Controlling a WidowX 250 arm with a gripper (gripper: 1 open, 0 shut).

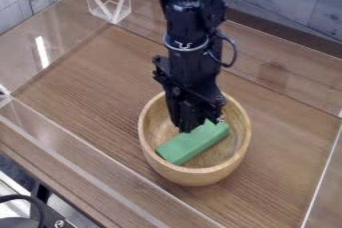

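Note:
A light wooden bowl (158,159) sits on the wooden table, with a green rectangular block (189,144) lying inside it. My black gripper (194,112) reaches down from the top centre over the back half of the bowl, its lower end at or just above the back end of the block. The fingertips are dark and overlap, so whether they hold anything is unclear.
The table (80,92) is clear to the left and right of the bowl. A clear plastic stand is at the back left, near the wall. A black cable lies at the lower left corner.

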